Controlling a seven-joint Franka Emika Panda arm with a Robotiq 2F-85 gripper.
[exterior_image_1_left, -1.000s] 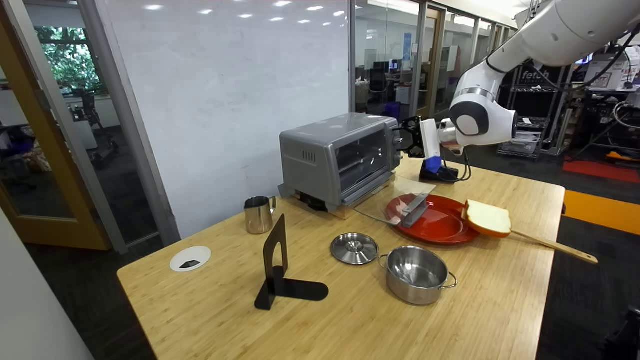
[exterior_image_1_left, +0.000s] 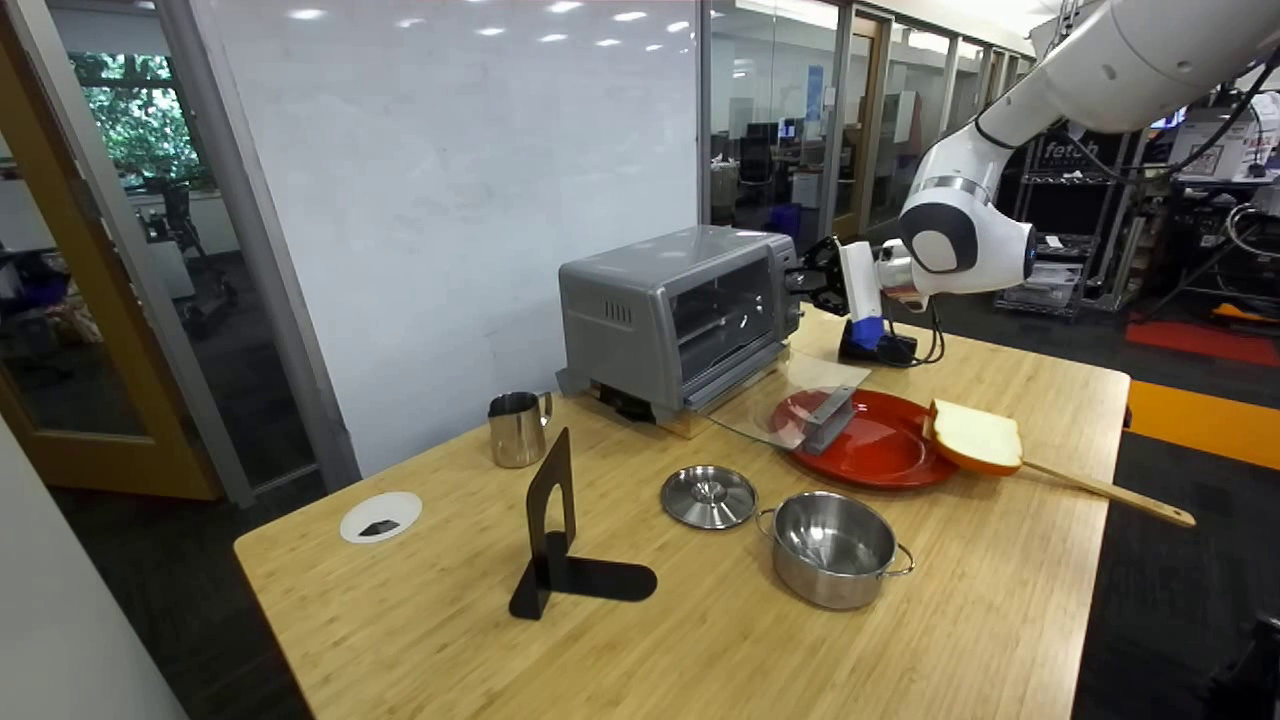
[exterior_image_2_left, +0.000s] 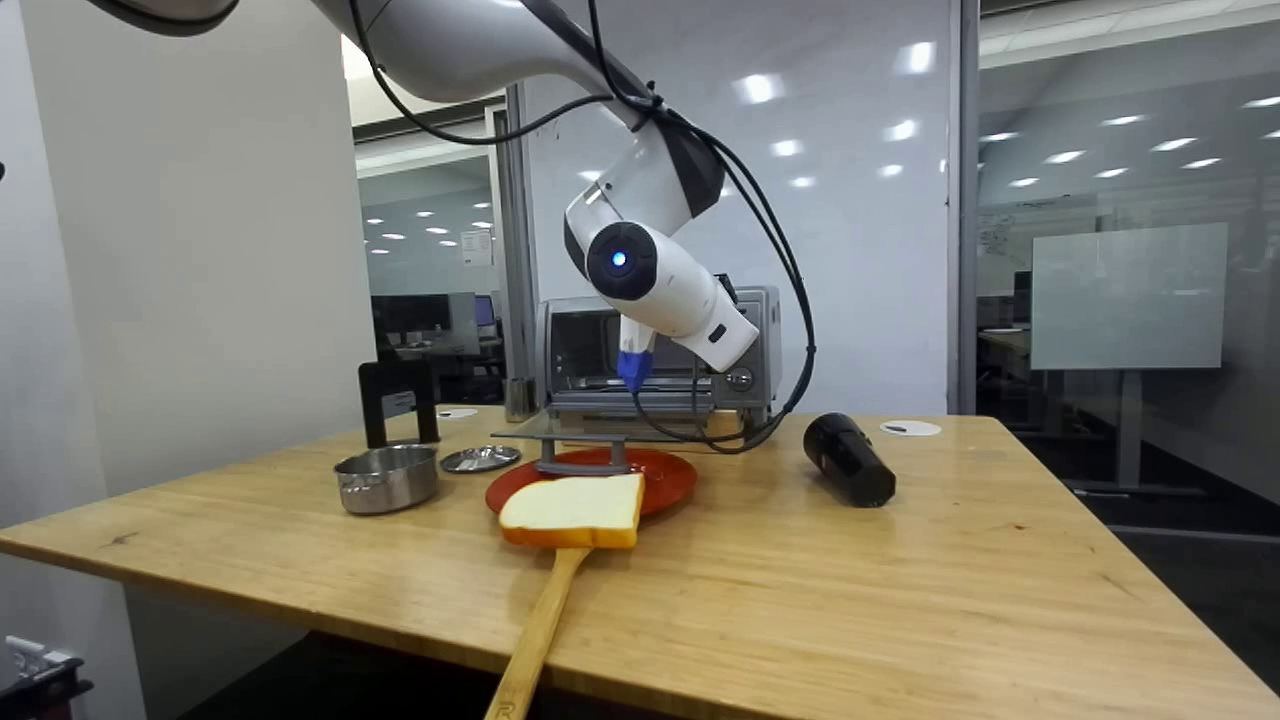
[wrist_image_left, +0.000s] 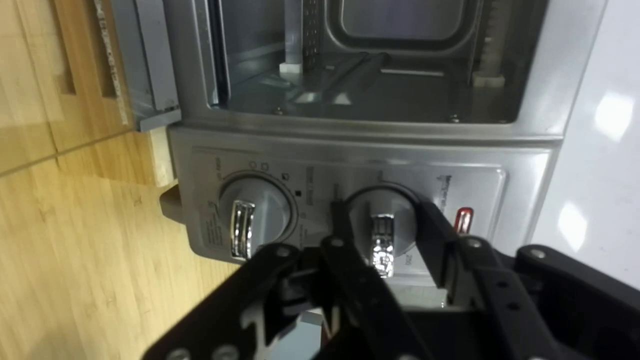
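Note:
A grey toaster oven (exterior_image_1_left: 672, 312) stands at the back of the table with its glass door (exterior_image_1_left: 780, 402) folded down, reaching over the red plate (exterior_image_1_left: 894, 450). In the wrist view, its control panel carries two round knobs. My gripper is shut on the knob nearer the oven's top (wrist_image_left: 382, 240), one black finger (wrist_image_left: 342, 225) on each side of the dial. The other knob (wrist_image_left: 255, 213) sits clear of the fingers. Exterior view 2 shows the arm in front of the oven, hiding the gripper.
A bread slice (exterior_image_2_left: 573, 504) rests on a wooden-handled tool (exterior_image_2_left: 540, 636) at the plate's edge. Nearby are a steel pot (exterior_image_1_left: 830, 552), its lid (exterior_image_1_left: 708, 496), a black bookend (exterior_image_1_left: 558, 546) and a metal pitcher (exterior_image_1_left: 517, 430). A black cylinder (exterior_image_2_left: 849, 460) lies right of the oven.
My gripper's fingers have closed in at the knob. The oven door and the table objects look unmoved.

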